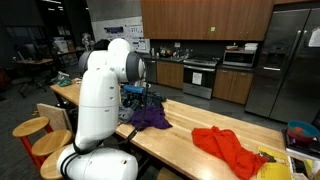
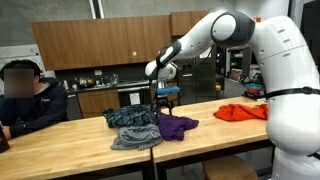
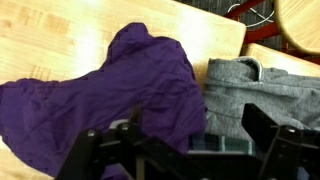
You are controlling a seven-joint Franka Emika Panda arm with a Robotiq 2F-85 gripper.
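Note:
A purple cloth (image 2: pixel 174 127) lies crumpled on the wooden table. In the wrist view, this purple cloth (image 3: pixel 135 85) fills the left and middle. Beside it sits a grey cloth (image 3: pixel 245 95), seen also in exterior view 2 as a folded grey heap (image 2: pixel 137 137). Behind the grey heap is a dark green patterned cloth (image 2: pixel 130 115), whose plaid edge shows low in the wrist view. My gripper hangs above the border between the purple and grey cloths, its fingers wide apart and nothing held between them.
A red cloth (image 1: pixel 224 148) is spread farther along the table, with a yellow item (image 1: pixel 273 171) near it. Bare wood (image 1: pixel 190 120) separates the red and purple cloths. Stools (image 1: pixel 30 127) stand beside the table. A person (image 2: pixel 40 105) sits at the left in exterior view 2.

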